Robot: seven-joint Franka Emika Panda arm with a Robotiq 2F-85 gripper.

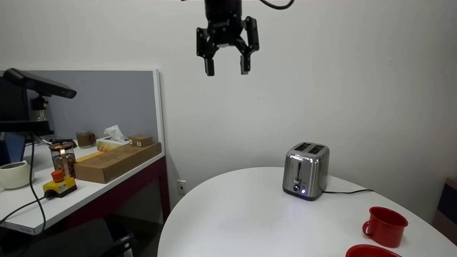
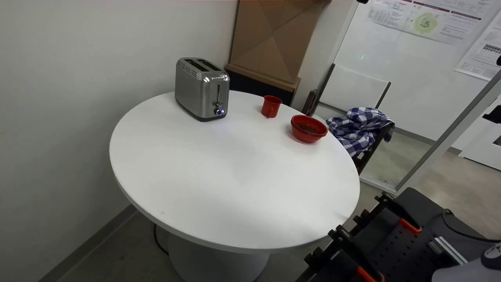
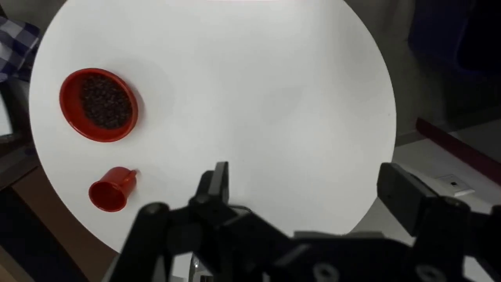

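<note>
High above the white round table (image 1: 231,214), my gripper (image 1: 227,72) is open and pointing down, with only air between its fingers. Its spread fingers (image 3: 219,182) show at the bottom of the wrist view too. A red mug (image 2: 271,106) stands upright on the table, and close to it is a red bowl (image 3: 75,104) holding small dark pieces. The silver toaster (image 1: 305,171) sits near the wall with a small light on its front. In the wrist view, my gripper hides most of the toaster. Nothing on the table is touched by the gripper.
A side desk (image 1: 124,177) at the left carries a cardboard box (image 1: 115,163), a jar and a yellow box with a red button. The toaster's black cord (image 1: 349,192) runs off to the right. Much of the tabletop is bare. A chair with a checked cloth (image 2: 357,129) stands beyond the table.
</note>
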